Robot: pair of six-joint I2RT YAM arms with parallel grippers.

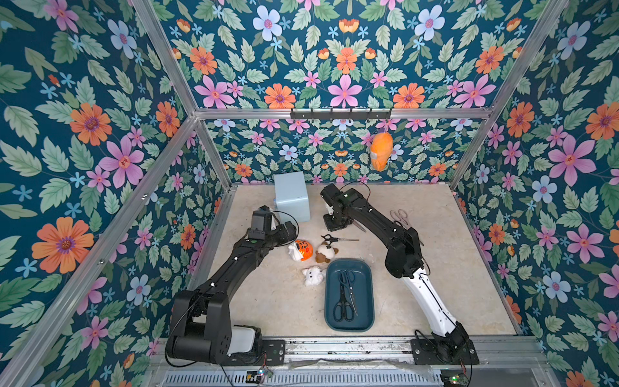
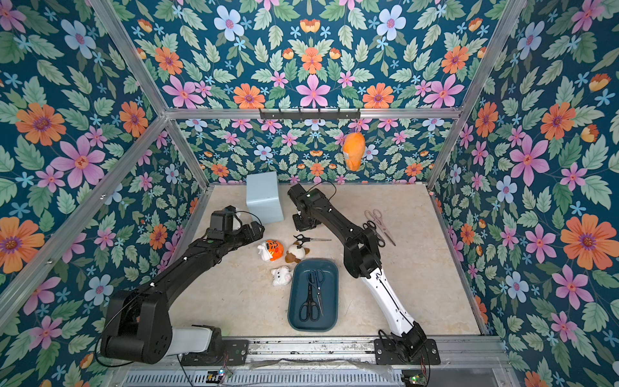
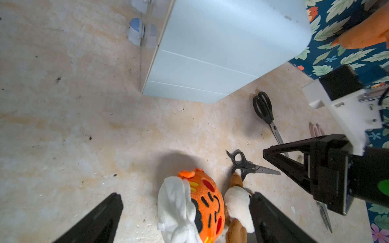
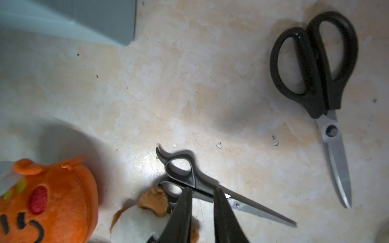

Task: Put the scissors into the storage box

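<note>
Black-handled scissors (image 4: 334,154) lie on the table below my right gripper, which is shut with nothing visible between its fingers. Smaller black scissors (image 4: 180,172) lie nearer the plush toys. Pink scissors (image 2: 380,225) and another black pair (image 2: 374,232) lie at right. A teal tray (image 1: 367,296) at front holds scissors (image 1: 343,303). A light-blue box (image 1: 290,190) stands at back left. My left gripper is open above an orange plush (image 3: 208,214).
A white plush (image 1: 313,276) and a brown-white plush (image 3: 237,206) lie beside the orange one. The front right and left table areas are mostly clear.
</note>
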